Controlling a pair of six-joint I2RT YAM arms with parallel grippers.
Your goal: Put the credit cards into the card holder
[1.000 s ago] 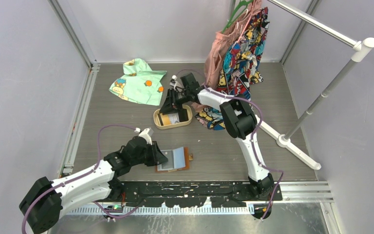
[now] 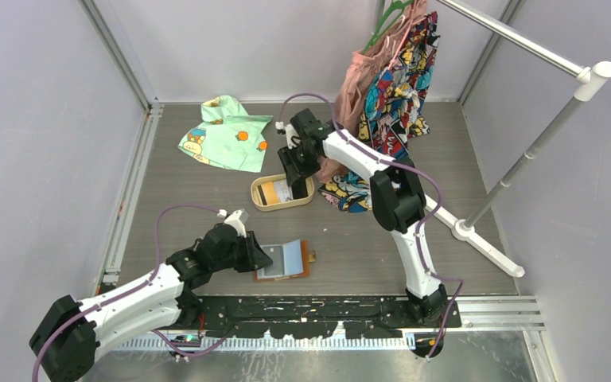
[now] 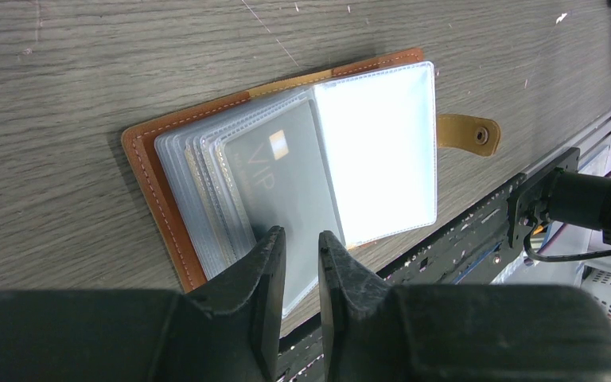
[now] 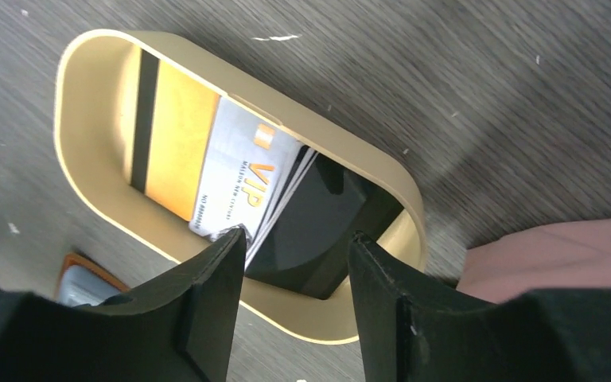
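The brown card holder [image 3: 156, 187] lies spread on the table with its clear sleeves [image 3: 382, 143] fanned out. Under the sleeve at its middle a pale rectangle and faint "VIP" lettering show. My left gripper stands part open over the near edge of the sleeves; nothing shows between its fingers. Farther back, a cream oval tray [image 4: 404, 171] holds an orange card [image 4: 177, 131], a silver VIP card [image 4: 239, 171] and a black card [image 4: 318, 223]. Above this tray my right gripper is open and empty.
A green patterned cloth [image 2: 227, 135] lies at the back left. Hanging pink cloth [image 4: 557, 259] comes close to the tray's right side. The white rack [image 2: 489, 255] stands at the right, and the table between tray and holder is clear.
My right gripper has shifted to the right over the tray, from the orange card's end toward the black one. The left arm is nearly still; tray and holder have stayed in place.
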